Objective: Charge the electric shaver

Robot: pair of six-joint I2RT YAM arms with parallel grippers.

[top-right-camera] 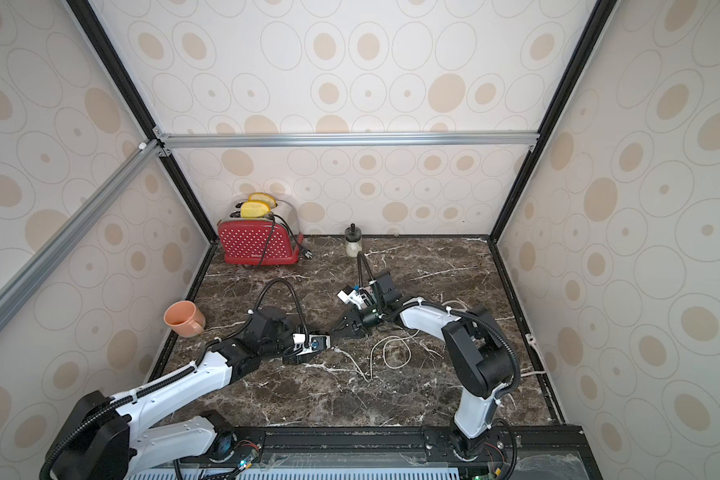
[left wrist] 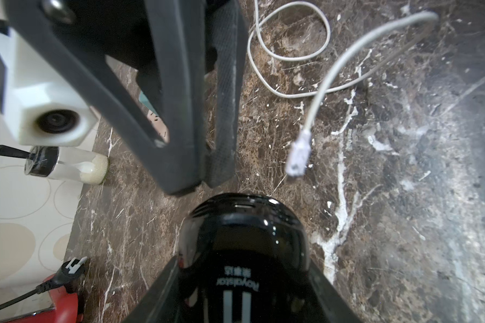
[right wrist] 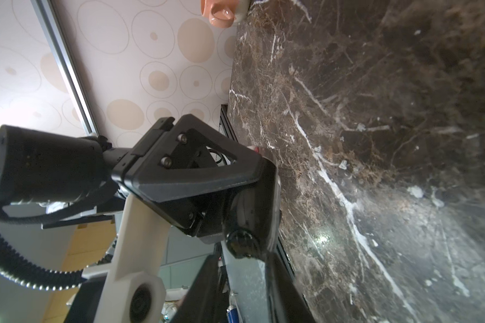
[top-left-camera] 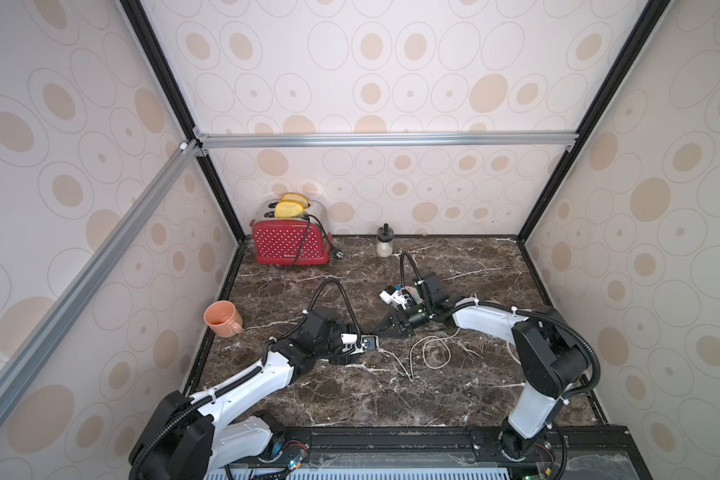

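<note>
A black shaver [left wrist: 242, 231], marked Royalstar, is clasped in my left gripper [top-left-camera: 357, 345], its rounded end facing my right arm. My right gripper hovers beside that end, its fingers a little apart and nothing between them. In the left wrist view, the white plug [left wrist: 299, 157] of the charging cable [left wrist: 336, 70] is loose, off to one side of both the shaver and the right fingers. The right wrist view shows the shaver's end just beyond the fingertips, with no plug there. The shaver's charging socket cannot be made out.
A red toaster [top-left-camera: 292, 243] stands at the back left, its black plug [top-left-camera: 338, 254] beside it. At the back is a small jar [top-left-camera: 385, 241], and a pink mug [top-left-camera: 224, 318] sits by the left edge. The front marble counter [top-left-camera: 448, 404] has the white cable lying on it in a loop.
</note>
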